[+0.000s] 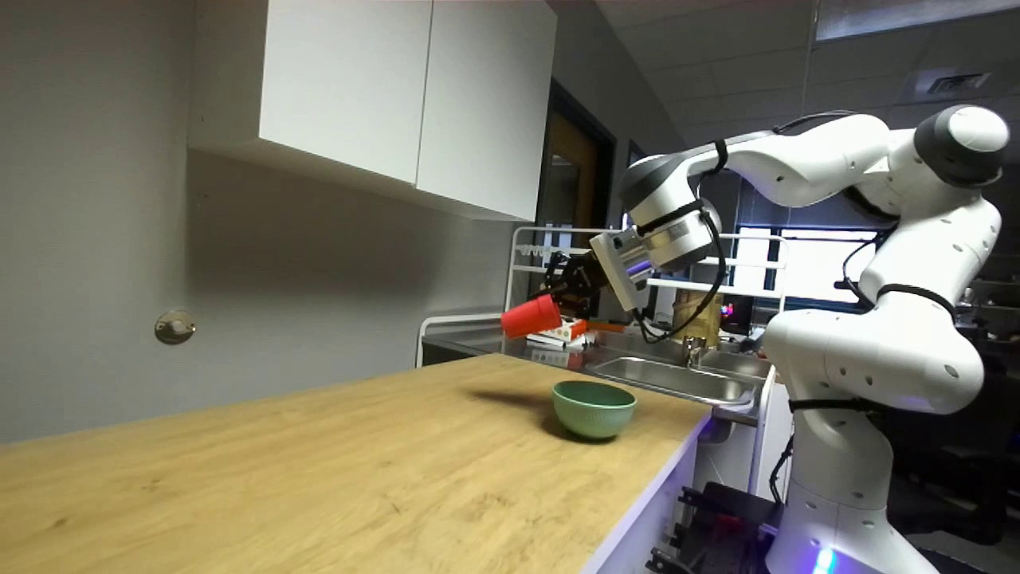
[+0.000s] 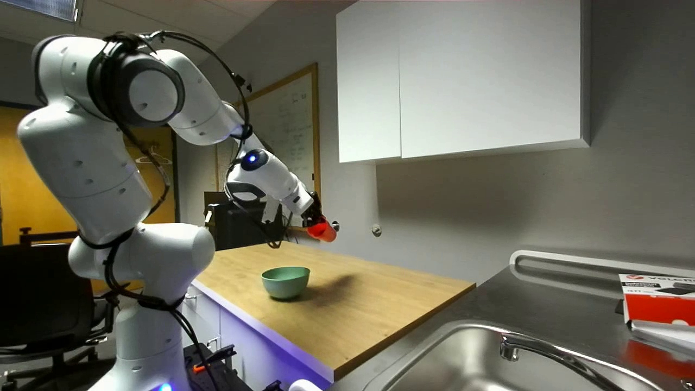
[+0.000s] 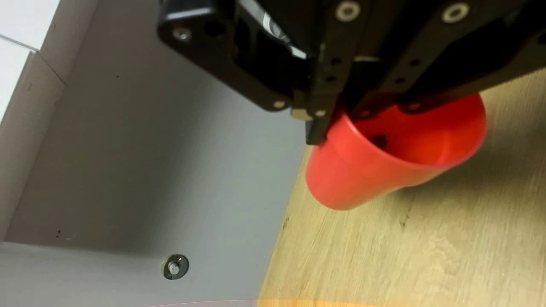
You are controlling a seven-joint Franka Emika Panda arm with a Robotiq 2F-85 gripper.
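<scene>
A red cup point(image 1: 531, 316) hangs tilted above the counter, its closed base pointing away from the arm. My gripper is shut on the cup's wall near the rim, one finger outside and another reaching inside. In the wrist view the mouth of the cup point(image 3: 389, 163) faces the gripper, and a small dark spot shows within; what it is, I cannot tell. A green bowl point(image 1: 594, 411) stands upright on the wooden counter point(image 1: 363, 459), lower than the cup and apart from it. From the other side the bowl point(image 2: 285, 284) sits near the counter's front edge.
White cabinets point(image 1: 344, 96) hang on the wall above the counter. At the counter's far end lies a metal sink point(image 1: 669, 375) with a faucet point(image 1: 694, 350); a red and white box point(image 2: 658, 300) is beside it. Much of the wooden top is bare.
</scene>
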